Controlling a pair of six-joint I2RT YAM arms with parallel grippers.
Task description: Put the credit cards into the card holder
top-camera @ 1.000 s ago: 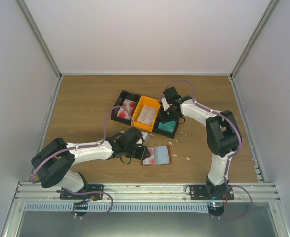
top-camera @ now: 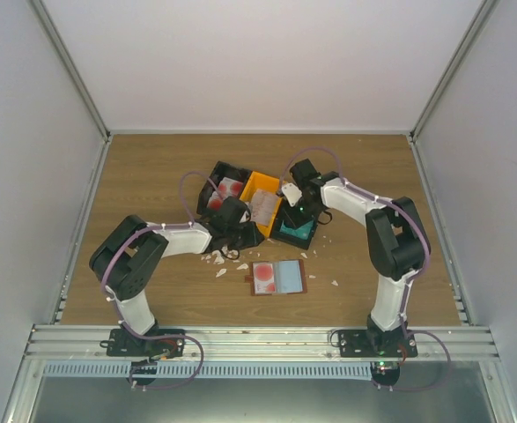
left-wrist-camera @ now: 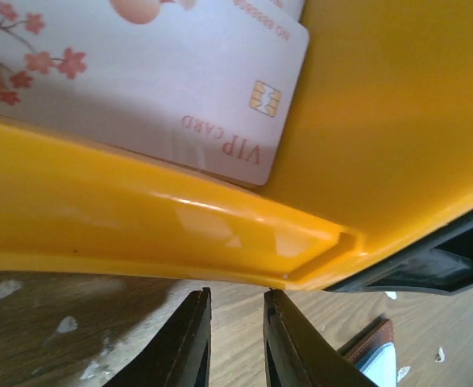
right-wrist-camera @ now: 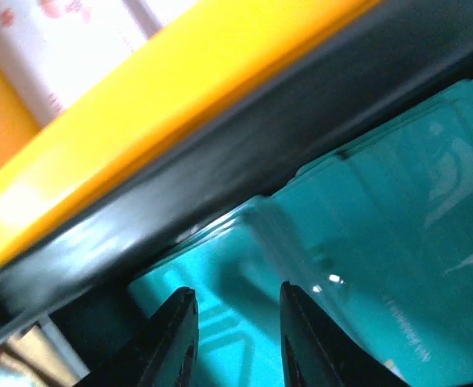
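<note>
The card holder (top-camera: 304, 277) lies open at the front middle; a white card with a red disc (top-camera: 264, 278) shows in its left half, and its right half is pale blue. My left gripper is partly open at the near wall of the yellow tray (left-wrist-camera: 139, 205), nothing between its fingers. Inside that tray rest white VIP cards (left-wrist-camera: 180, 89). Over the teal cards (right-wrist-camera: 413, 210) in the right black tray (right-wrist-camera: 317, 105) hangs my right gripper, also partly open. No card shows held there; whether its tips touch the teal cards I cannot tell.
A left black tray (top-camera: 203, 201) with red-and-white cards (top-camera: 225, 192) adjoins the yellow one. Small white scraps (top-camera: 221, 272) are scattered on the wooden table (top-camera: 152, 291) near the holder. Both sides of the table are largely bare.
My left gripper has gone from over the holder's left half back to the yellow tray's near wall, uncovering the red-disc card. The right arm has shifted only slightly above the teal cards.
</note>
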